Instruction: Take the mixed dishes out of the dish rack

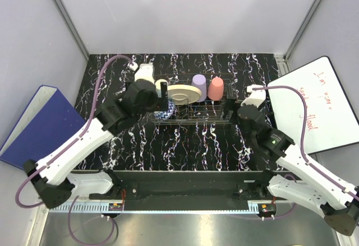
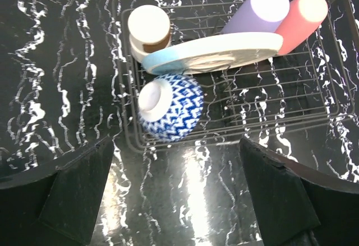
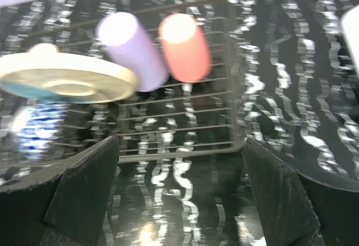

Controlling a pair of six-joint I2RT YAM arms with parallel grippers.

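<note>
A wire dish rack [image 2: 337, 44] stands on the black marbled table. It holds a blue-and-white patterned bowl [image 2: 178, 108], a pale plate [image 2: 219, 49] on edge, a purple cup [image 2: 252, 13], a pink cup [image 2: 297, 22] and stacked pale round items [image 2: 147, 27] at the left end. My left gripper hangs open above the rack's front left, with nothing between its fingers. My right gripper is open, empty, over the front right of the rack. The right wrist view is blurred.
A blue folder [image 1: 42, 125] leans at the left. A whiteboard [image 1: 311, 106] lies at the right. Bare table [image 1: 185, 153] lies in front of the rack and to either side of it; a wall rises behind.
</note>
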